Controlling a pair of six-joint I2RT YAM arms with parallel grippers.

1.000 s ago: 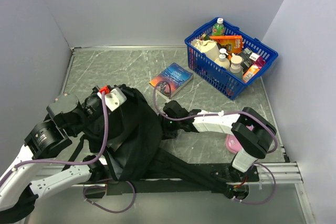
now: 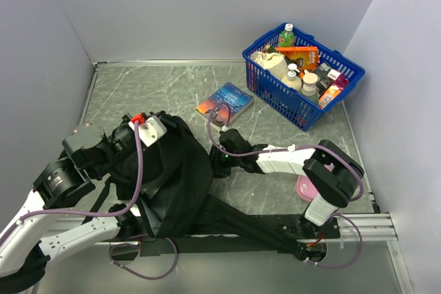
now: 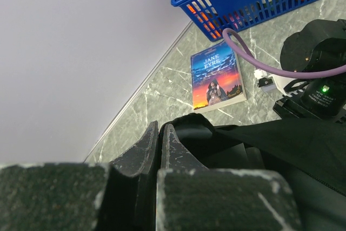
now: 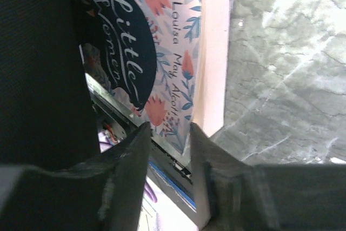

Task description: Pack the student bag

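The black bag [image 2: 179, 170] sags open at the lower left. My left gripper is shut on the bag's upper edge, holding it up. At the bag's right side, my right gripper stands part open at the lower end of a floral Little Women book [image 4: 173, 74], which lies beside the dark fabric; whether the book sits between the fingertips is unclear. A Jane Eyre book [image 2: 224, 101] lies flat on the floor behind the bag.
A blue basket [image 2: 279, 98] full of bottles, packets and other items stands at the back right. A pink object [image 2: 306, 187] lies under the right arm. The floor at the back left is clear. Walls bound the back and sides.
My right gripper has shifted slightly in the top view over the last second. The left arm and bag look unchanged.
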